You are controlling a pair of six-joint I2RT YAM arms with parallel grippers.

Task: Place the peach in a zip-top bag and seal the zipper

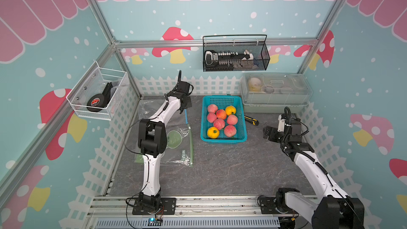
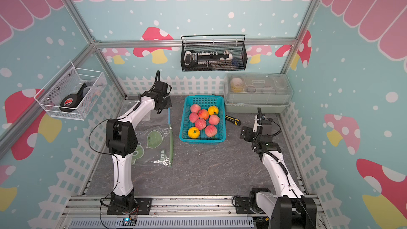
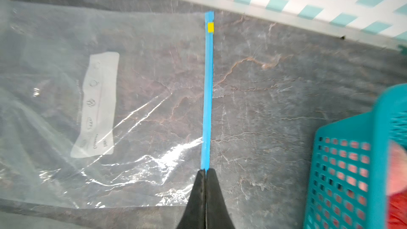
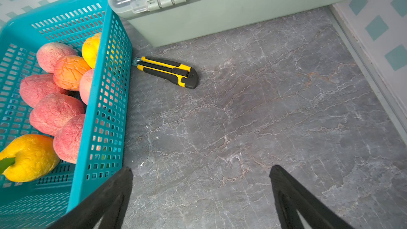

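Note:
A clear bag with a blue zipper strip (image 3: 208, 80) and a yellow slider (image 3: 210, 27) lies flat at the back left. My left gripper is shut above it, its tips over the strip's near part; whether they touch it is unclear. Below lies a second bag with a green edge (image 1: 190, 144). Peaches (image 1: 218, 123) and yellow fruit (image 1: 213, 132) sit in a teal basket (image 2: 202, 140). My right gripper stands open over bare table, right of the basket.
A yellow-black cutter (image 4: 165, 71) lies right of the basket, in front of a lidded storage box (image 1: 275, 97). Wire baskets (image 1: 236, 55) hang on the back and left walls. The front middle of the table is clear.

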